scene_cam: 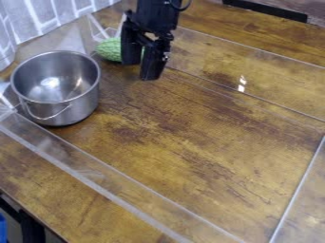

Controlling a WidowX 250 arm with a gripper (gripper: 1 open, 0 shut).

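A steel pot (57,90) with a wire handle sits at the left of the wooden table. Behind it and to its right, a green vegetable-like object (109,49) lies partly behind the black gripper (146,68), which hangs from the top of the view. The gripper's fingers are dark and point down beside the green object; whether they are open or shut is hard to make out.
The wooden tabletop (203,152) is clear across the middle, right and front. A dark edge runs along the back right, and a frame edge lies at the lower left.
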